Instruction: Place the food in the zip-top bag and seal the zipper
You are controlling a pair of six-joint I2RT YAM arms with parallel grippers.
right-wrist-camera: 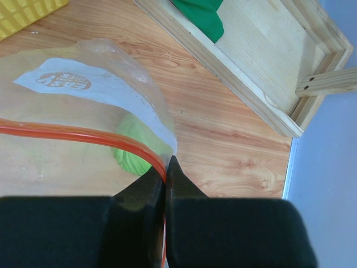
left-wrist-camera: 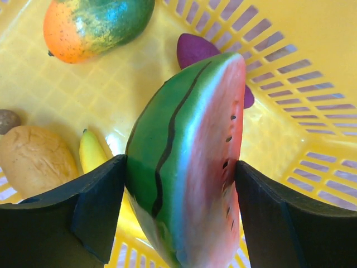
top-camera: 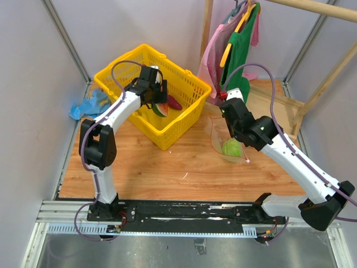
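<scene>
A watermelon slice (left-wrist-camera: 184,162) is squeezed between the fingers of my left gripper, one on its rind and one on its red side. In the top view this slice (top-camera: 160,110) is inside the yellow basket's outline. My right gripper is shut on the red-edged rim of the clear zip top bag (right-wrist-camera: 56,162). The bag (top-camera: 218,131) stands on the table with its mouth spread. Through its film shows a green, ribbed food (right-wrist-camera: 134,159), also seen as a green lump (top-camera: 231,147) from above.
In the yellow basket (left-wrist-camera: 323,33) lie a mango (left-wrist-camera: 95,28), a potato (left-wrist-camera: 36,159), a banana (left-wrist-camera: 93,151) and a purple vegetable (left-wrist-camera: 195,50). Blue cloth (top-camera: 91,105) lies left of it. Clothes on a wooden rack (top-camera: 279,109) stand behind the bag. The front table is bare.
</scene>
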